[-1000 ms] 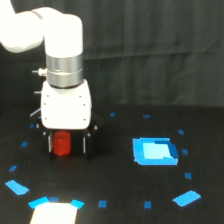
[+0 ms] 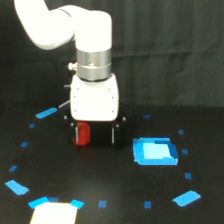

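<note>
A small red object [image 2: 83, 133] is low beneath the white arm, in the left half of the camera view. My gripper [image 2: 94, 135] reaches down around it, its dark fingers standing apart. The red object is close to the left finger, and a dark gap shows between it and the right finger. The dark background makes the fingertips hard to make out; whether the object touches the table cannot be told.
A blue-bordered square [image 2: 137, 152] with a pale centre lies on the dark table to the right. Blue tape marks [image 2: 186, 198] are scattered around. A pale object [image 2: 54, 213] is cut off at the bottom left. Open table lies in front.
The arm and gripper have moved right and slightly up in the view. The red object has shifted the same way, and it now sits nearer the left finger.
</note>
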